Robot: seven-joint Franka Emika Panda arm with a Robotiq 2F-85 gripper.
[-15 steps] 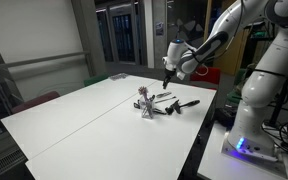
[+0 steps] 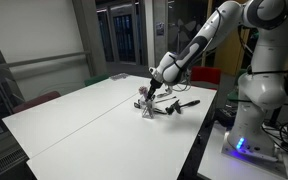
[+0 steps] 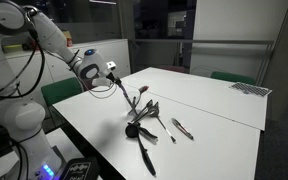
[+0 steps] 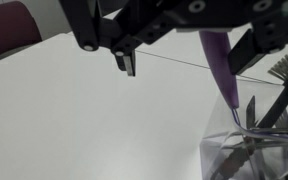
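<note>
A clear container [image 4: 219, 150] fills the lower right of the wrist view, with several utensils in it. One of them has a purple handle [image 4: 219, 65] that rises out of the container and passes up beside my right finger. My gripper is open, its left finger [image 4: 127, 62] well away from that handle. Nothing is clamped. In exterior view 1 the gripper [image 2: 154, 84] hovers just over the container [image 2: 147, 112]. From exterior view 2, the gripper [image 3: 116, 82] is at the upper end of the purple handle [image 3: 125, 93].
Around the container lie loose black-handled utensils [image 3: 145, 155], a ladle-like black tool [image 2: 185, 106] and tongs [image 3: 182, 129]. A brush [image 4: 286, 68] sticks up at the container's right. Much of the white table [image 2: 84, 130] is bare.
Over the last second my arm has reached leftward and lowered in exterior view 1, from above the table's far right to the container. The container and loose utensils look unmoved.
</note>
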